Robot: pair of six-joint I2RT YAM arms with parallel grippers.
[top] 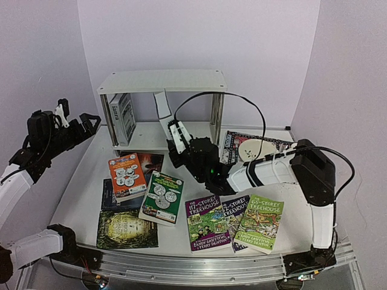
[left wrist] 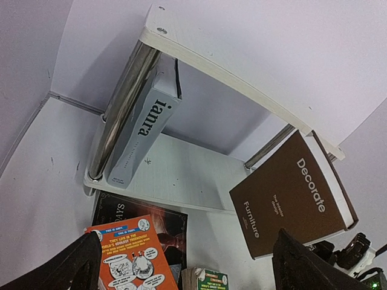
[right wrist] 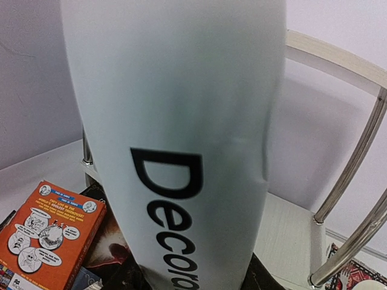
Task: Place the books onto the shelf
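The Decorate book (top: pixel 164 109), brown-backed with a pale spine (right wrist: pixel 175 121), is held up, tilted, at the shelf's front opening by my right gripper (top: pixel 176 148), which is shut on it. A grey ianra book (top: pixel 123 119) stands at the shelf's left end (left wrist: pixel 142 127). My left gripper (top: pixel 91 121) is raised left of the shelf, open and empty. Orange (top: pixel 127 176), green (top: pixel 160 199) and darker books (top: pixel 127 229) lie in front of the shelf, with Treehouse books (top: pixel 205 223) to the right.
The shelf board (left wrist: pixel 181 169) is clear right of the ianra book. A patterned mat with a plate and a fork (top: pixel 254 148) sits right of the shelf, partly behind my right arm. The side walls are close to both arms.
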